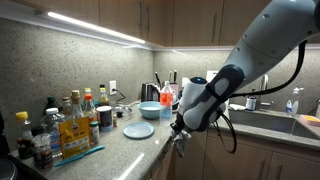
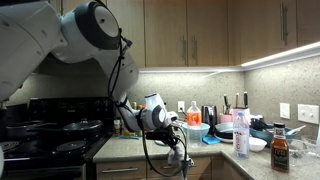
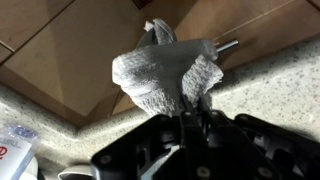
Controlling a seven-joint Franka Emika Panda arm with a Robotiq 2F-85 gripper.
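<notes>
A crumpled whitish cloth fills the middle of the wrist view. My gripper is shut on its near end, and the rest hangs loose over the brown cabinet front. In exterior view 1 the gripper is by the counter's front edge at the inner corner. In exterior view 2 the pale cloth dangles below the gripper in front of the cabinets. The fingertips are partly hidden by the fabric.
The speckled counter runs close under the gripper. A light blue plate, a blue bowl and several bottles stand on the left counter. The sink is at the right. A metal handle shows beside the cloth.
</notes>
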